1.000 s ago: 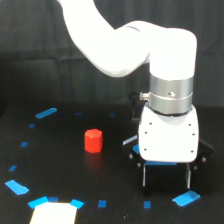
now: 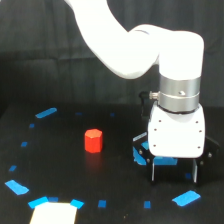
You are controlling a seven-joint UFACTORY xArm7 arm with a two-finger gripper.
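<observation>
A small red block (image 2: 93, 141) stands on the black table, left of centre. Well to its right, my white gripper (image 2: 174, 177) points down with its two dark fingers spread apart. Nothing is visibly gripped between the fingertips. Blue patches (image 2: 139, 156) show behind and beside the gripper; the gripper hides part of them, and I cannot tell whether they are tape or an object.
A pale block (image 2: 53, 213) is cut off by the bottom edge at the left. Blue tape pieces (image 2: 17, 187) are scattered over the table, with another strip (image 2: 186, 198) near the gripper. Bare table lies around the red block.
The arm and gripper have shifted a little to the right and slightly higher in the view. The fingers remain apart. The red block and the pale block have not moved.
</observation>
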